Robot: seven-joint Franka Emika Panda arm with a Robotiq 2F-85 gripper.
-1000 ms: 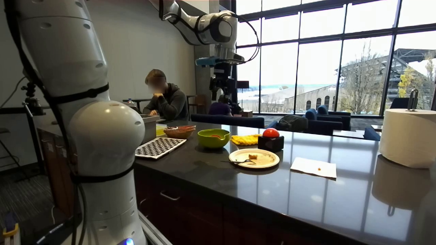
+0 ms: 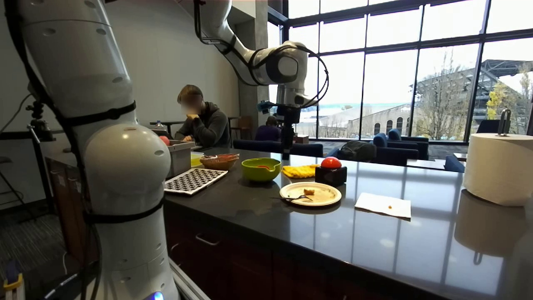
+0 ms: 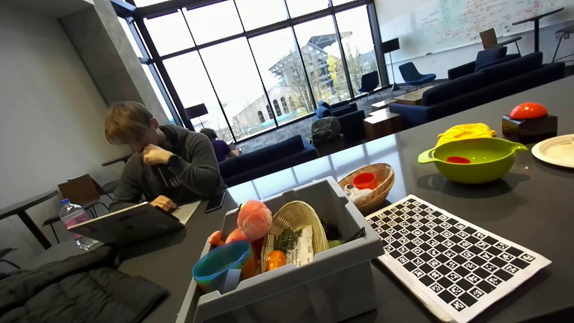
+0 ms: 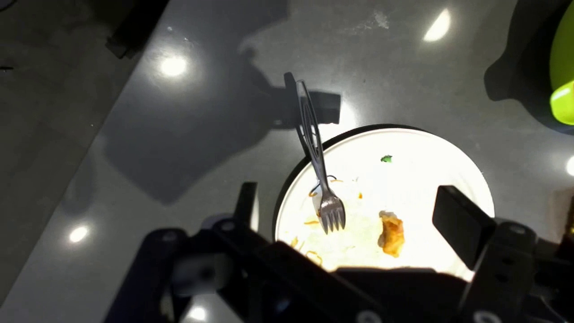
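In the wrist view, a white plate [image 4: 425,177] holds a dark plastic fork [image 4: 323,177], a brown food scrap [image 4: 393,234] and small crumbs. The fork's tines rest on the plate, while its handle reaches past the rim over the counter. My gripper is above the plate, its fingers spread wide with nothing between them. From exterior view 1, the gripper [image 2: 287,150] points down over the counter, near the green bowl [image 2: 260,173] and the plate [image 2: 327,200]. Part of the plate's near side is hidden behind the gripper in the wrist view.
A yellow cloth [image 2: 300,171] and a red button on a black box [image 2: 330,176] sit behind the plate. To its right lies a napkin [image 2: 383,205], with a paper towel roll [image 2: 499,170] farther right. A grey bin [image 3: 344,258] and checkered board [image 3: 452,258] stand left of the bowl.
The arm has moved lower and to the right in exterior view 1, and the gripper has turned. Plate, fork and bowl stay where they were.
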